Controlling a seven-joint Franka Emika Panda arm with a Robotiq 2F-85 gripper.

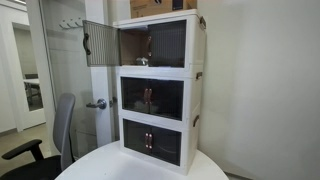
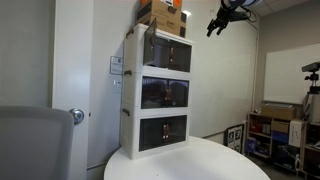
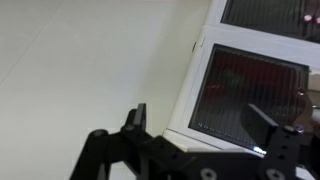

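Note:
A white three-tier cabinet [image 1: 158,118] with dark, ribbed doors stands on a round white table [image 1: 95,168]. Its top left door [image 1: 101,45] is swung open, while the top right door [image 1: 168,43] and the doors of both lower tiers are closed. Something pale inside the top tier is too dim to name. In the second exterior view my gripper [image 2: 217,27] hangs high in the air to the right of the cabinet, apart from it. The wrist view shows the gripper open, nothing between its fingers, with closed cabinet doors [image 3: 248,92] beyond.
Cardboard boxes [image 2: 163,14] sit on top of the cabinet. An office chair [image 1: 50,150] stands left of the table. The table's right part [image 2: 215,165] is bare. Shelving [image 2: 270,138] is far right.

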